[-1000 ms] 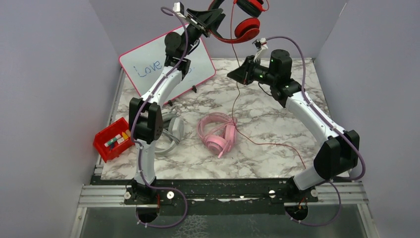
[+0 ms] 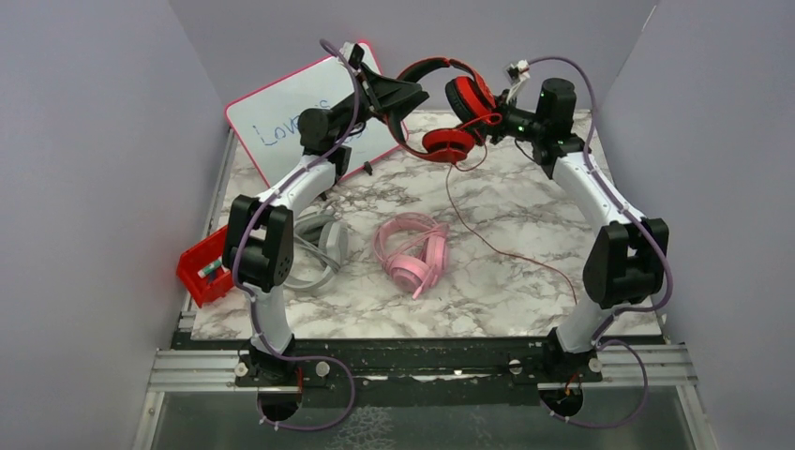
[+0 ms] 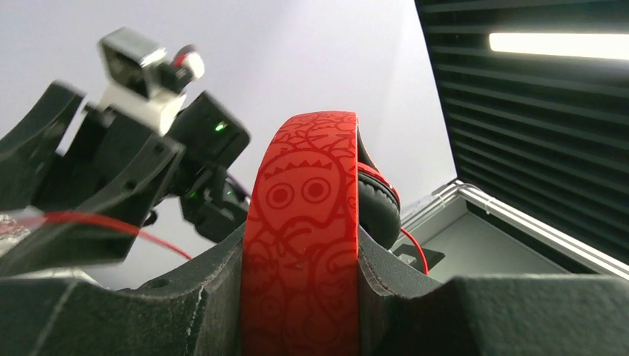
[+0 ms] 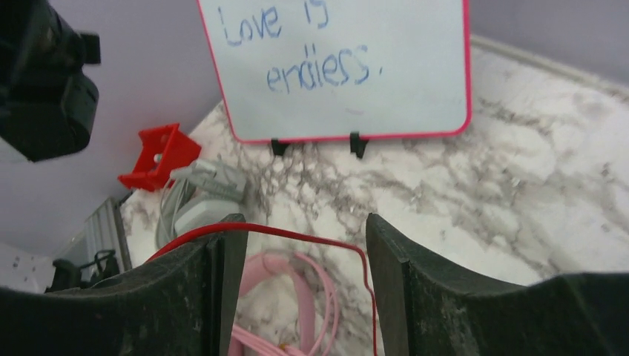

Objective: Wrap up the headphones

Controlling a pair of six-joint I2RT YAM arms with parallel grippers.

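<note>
Red headphones [image 2: 447, 141] hang in the air at the top centre, with my left gripper [image 2: 405, 94] shut on the headband [image 3: 300, 222], which fills that wrist view's middle. Their red cable [image 2: 506, 253] trails down to the table. My right gripper [image 2: 489, 120] is by the ear cups, partly hidden by them in the top view; in the right wrist view its fingers stand apart, with a thin red cable [image 4: 311, 239] crossing between them.
Pink headphones [image 2: 409, 277] and grey headphones [image 2: 333, 246] lie on the marble table [image 2: 497, 300]. A red bin [image 2: 192, 272] is at the left, a whiteboard [image 2: 262, 112] at the back left.
The left gripper has brought the red headphones down toward the table's side of the top view. The right gripper has moved toward the back right, beside the ear cups.
</note>
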